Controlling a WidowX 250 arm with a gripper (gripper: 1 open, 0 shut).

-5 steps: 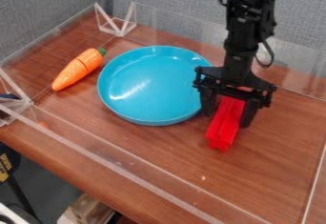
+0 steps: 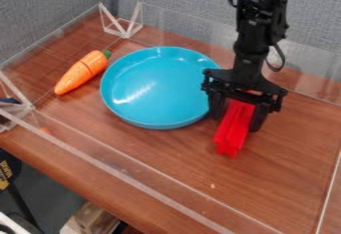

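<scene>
A red block lies on the wooden table to the right of a blue plate. My black gripper is down over the block's far end, a finger to either side of it; whether the fingers press on it is hard to tell. An orange toy carrot with a green top lies left of the plate.
Clear low walls ring the table, with white brackets at the back left. A blue-handled item sits at the left edge. The table's front half is clear.
Over the last second the gripper has moved slightly left with the red block.
</scene>
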